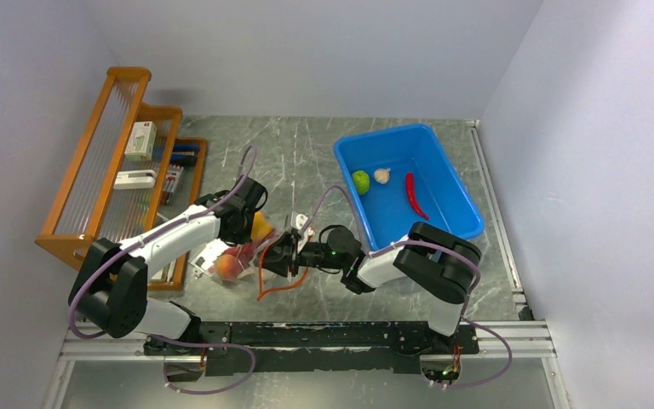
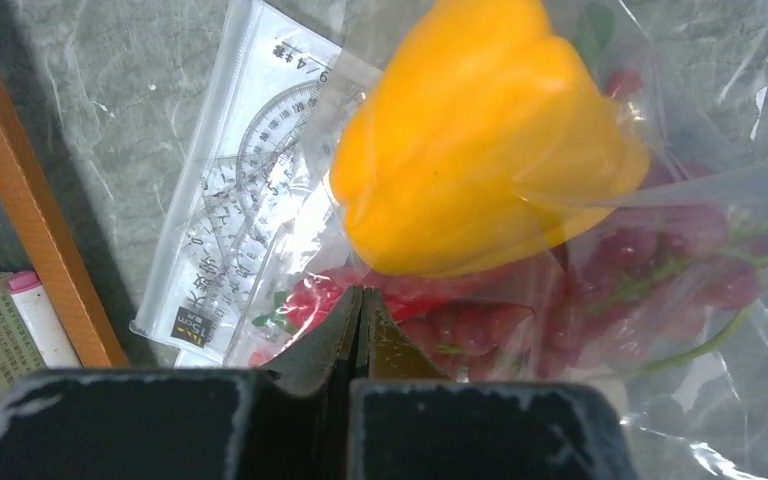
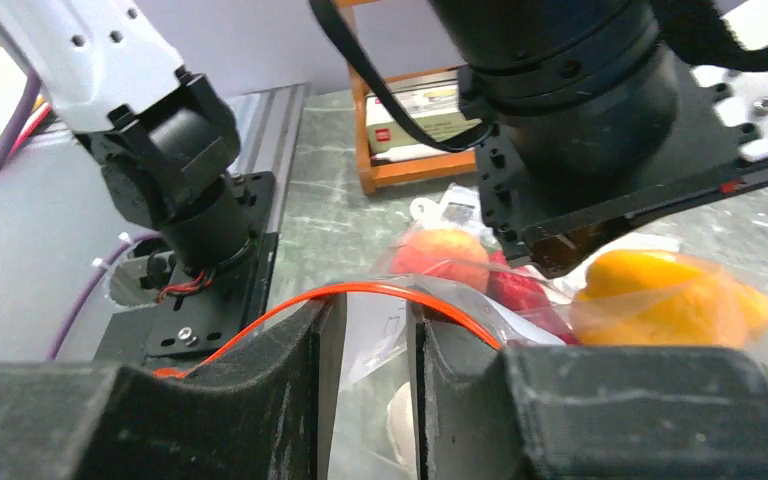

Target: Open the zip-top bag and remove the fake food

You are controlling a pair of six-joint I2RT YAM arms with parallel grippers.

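The clear zip bag [image 2: 700, 400] lies on the table with a yellow pepper [image 2: 480, 150], red grapes [image 2: 660, 270] and a red pepper [image 2: 320, 295] inside. An orange-red peach [image 1: 228, 267] is also in it. My left gripper is shut at the bag's edge, apparently on its film; the pinched part is hard to see. The bag's orange zip rim [image 3: 385, 288] arches across the tips of my right gripper. That gripper's fingers stand part open at the bag's mouth, with no food visibly gripped. Behind the gap shows a pale item [image 3: 400, 425].
To the right, a blue bin [image 1: 383, 213] holds a small green item [image 1: 361, 181], a garlic bulb [image 1: 381, 175] and a red chili [image 1: 414, 196]. A wooden shelf [image 1: 140, 111] stands left. The table's back middle is free.
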